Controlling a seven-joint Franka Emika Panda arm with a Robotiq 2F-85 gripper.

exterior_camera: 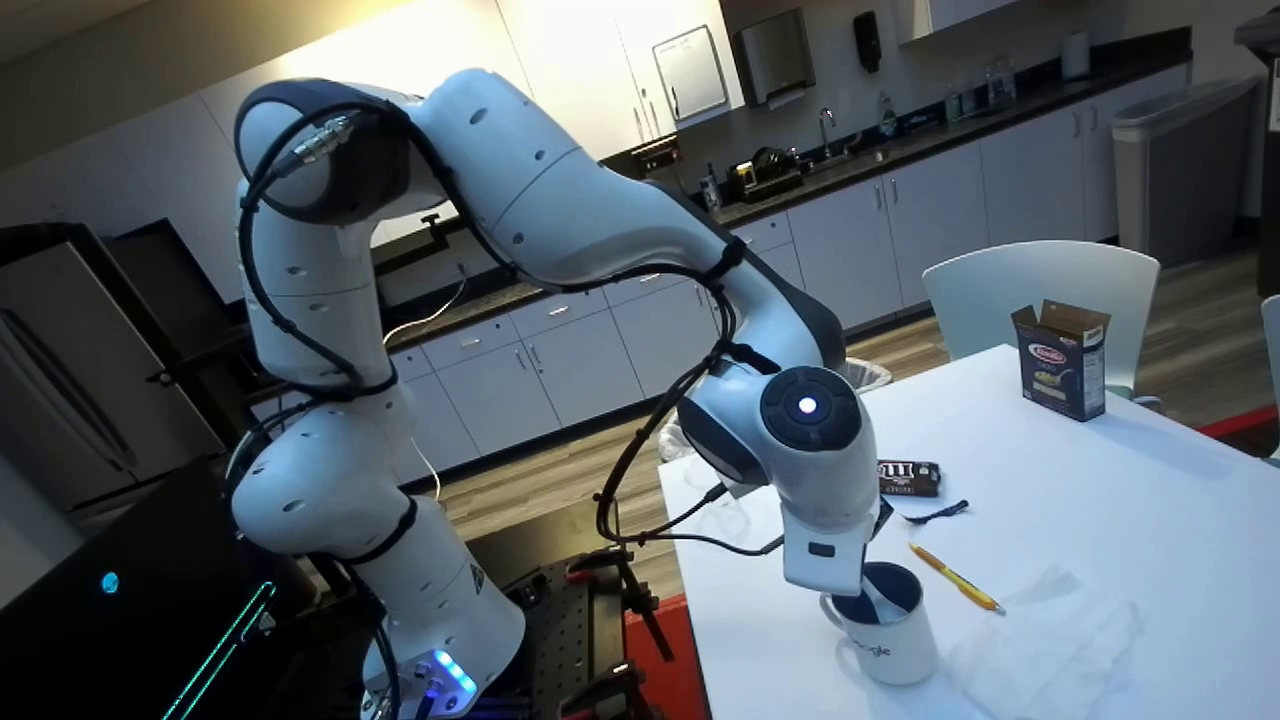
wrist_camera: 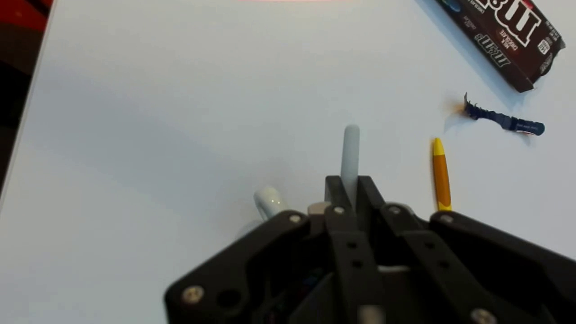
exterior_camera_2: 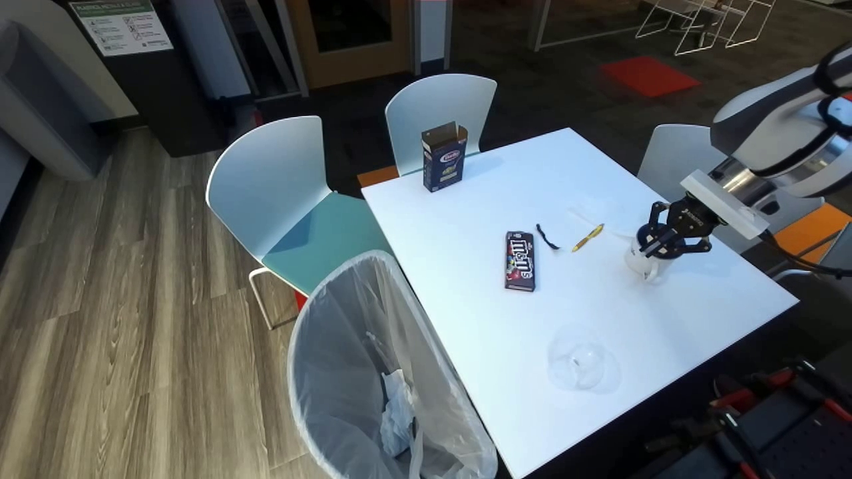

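Observation:
A white mug (exterior_camera: pixel 894 644) with a dark blue inside stands upright on the white table, its handle to the left in exterior view 1. My gripper (exterior_camera_2: pixel 648 247) is low over the mug, its fingers at or just inside the rim; I cannot tell which. In the wrist view the fingers (wrist_camera: pixel 333 189) are shut on a slim pale stick-like handle (wrist_camera: pixel 351 148), whose rounded end sticks out past them. A pale piece (exterior_camera: pixel 884 606) shows inside the mug, perhaps part of the same thing. Most of the mug is hidden behind the gripper in the wrist view, where its handle (wrist_camera: pixel 269 202) shows.
An orange-yellow pen (exterior_camera_2: pixel 588 238), a dark short strap-like item (exterior_camera_2: pixel 546 236) and an M&M's box (exterior_camera_2: pixel 520 262) lie nearby. A clear plastic item (exterior_camera_2: pixel 581 367) is near the front edge. A pasta box (exterior_camera_2: pixel 444 159) stands far off; a lined bin (exterior_camera_2: pixel 375 259) is beside the table.

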